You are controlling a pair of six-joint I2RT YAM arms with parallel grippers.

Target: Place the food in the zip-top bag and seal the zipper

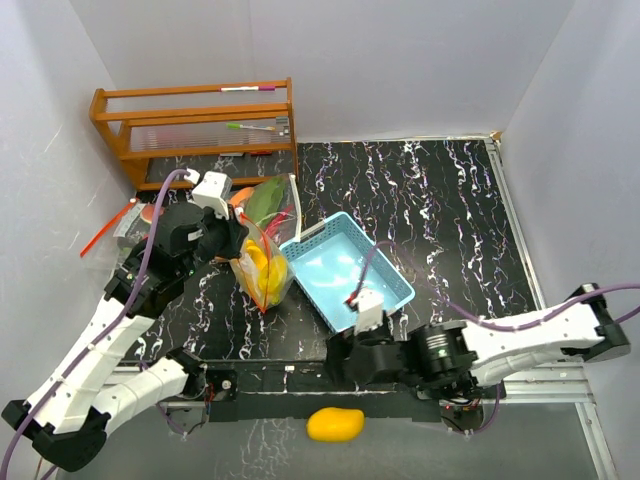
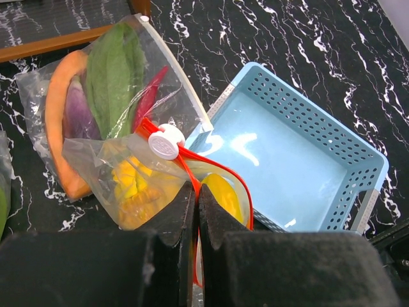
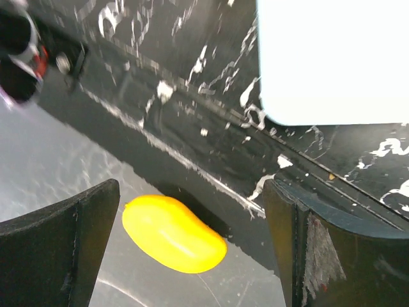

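Observation:
Yellow food shows inside a clear zip top bag (image 2: 140, 185) with a red zipper edge (image 2: 238, 178). My left gripper is shut at that edge, with the red strip running down between and behind its fingertips; the white slider (image 2: 165, 142) sits just beyond. The bag's mouth gapes on the right. A yellow mango-like piece (image 3: 174, 233) lies on the grey floor below the table's front edge. Above and behind it, my right gripper stands open, nothing between its fingers. In the top view that piece (image 1: 335, 424) is clear of the right arm.
An empty blue basket (image 1: 345, 265) stands right of the bag. Another filled bag (image 2: 115, 83) lies behind, one more bag (image 1: 130, 222) at the far left. A wooden rack (image 1: 200, 115) is at the back. The table's right side is clear.

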